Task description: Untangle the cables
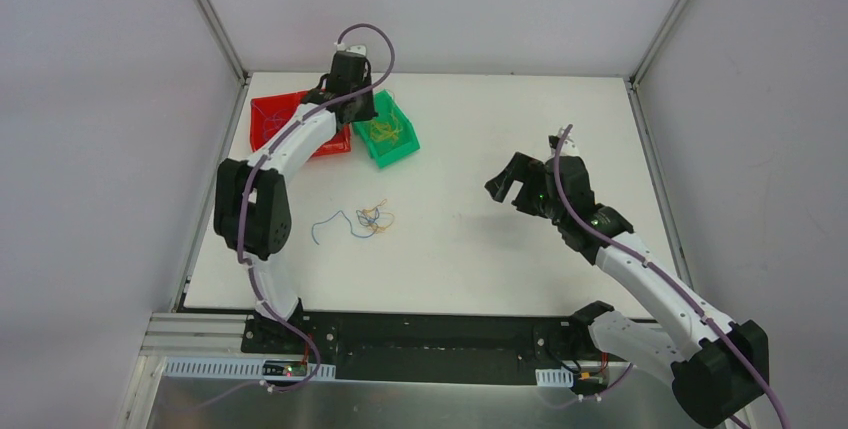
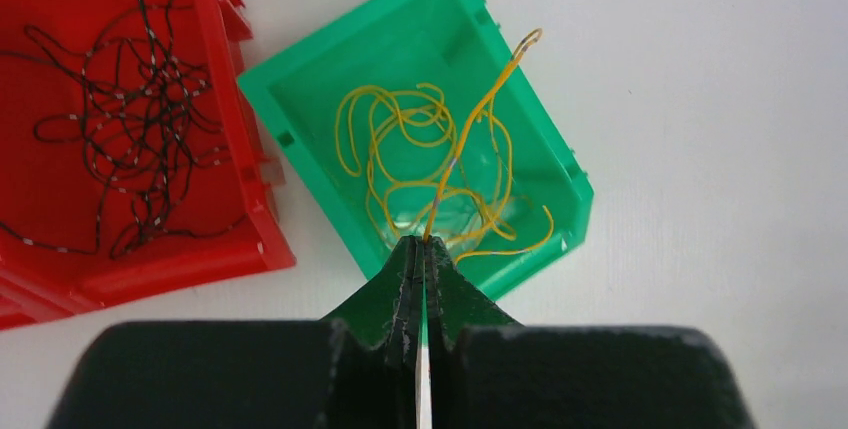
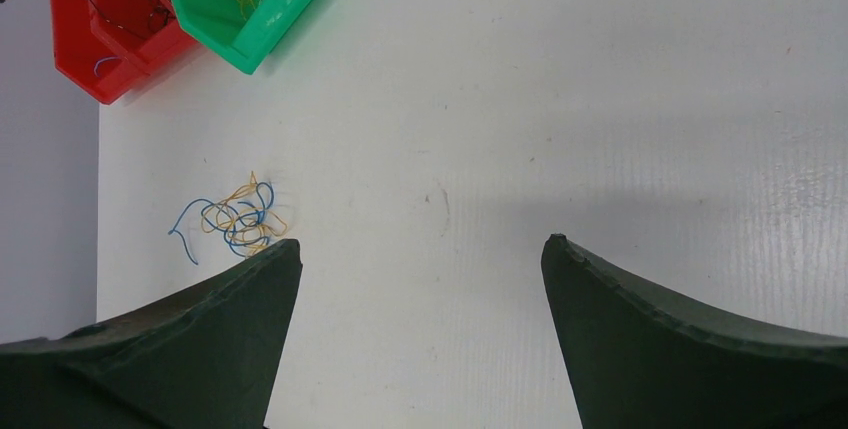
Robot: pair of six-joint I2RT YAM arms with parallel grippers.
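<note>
My left gripper is shut on a yellow cable (image 2: pixel 460 149), which hangs from its fingertips above the green bin (image 2: pixel 300 59); more yellow cables lie inside that bin. A loose tangle of blue and yellow cables (image 1: pixel 372 221) lies on the table below the bins in the top view. My right gripper hangs open over the right part of the table, nothing between its fingers.
Two red bins, one (image 2: pixel 240 199) holding dark cables and the other blue, stand left of the green one at the back left. The table's middle and back right are clear. Walls (image 1: pixel 740 149) bound the workspace.
</note>
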